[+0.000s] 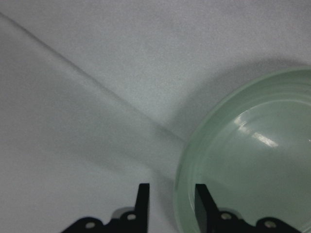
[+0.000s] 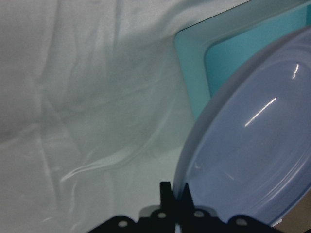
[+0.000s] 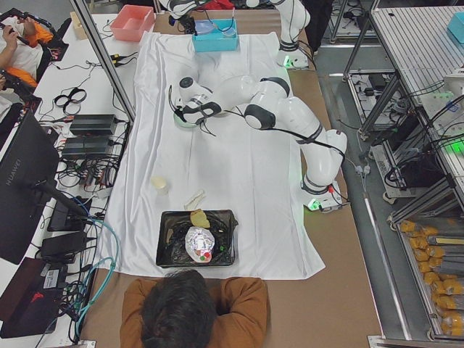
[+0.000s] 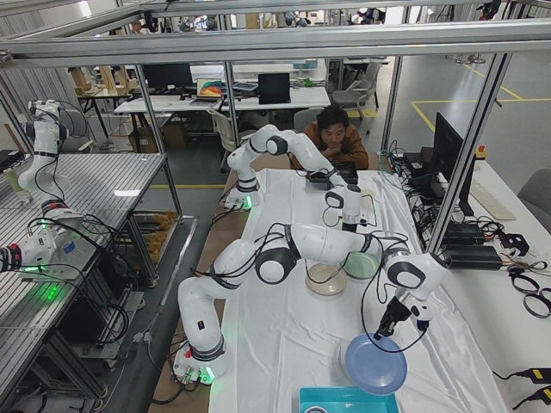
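My left gripper stands open at the rim of a green plate (image 1: 252,160) on the white cloth, its fingers either side of the rim in the left wrist view. My right gripper is shut on the rim of a blue plate (image 2: 252,131), which is tilted over a turquoise bin (image 2: 192,73) at the far end of the cloth in the camera left view. A beige plate (image 4: 325,280) lies beside the green one, partly behind an arm.
A black tray (image 3: 167,239) with foil and food scraps, and a pale cup (image 3: 159,185), sit at the near end, where a person leans. A pink bin (image 3: 132,23) is on the side table. Much of the cloth's middle is clear.
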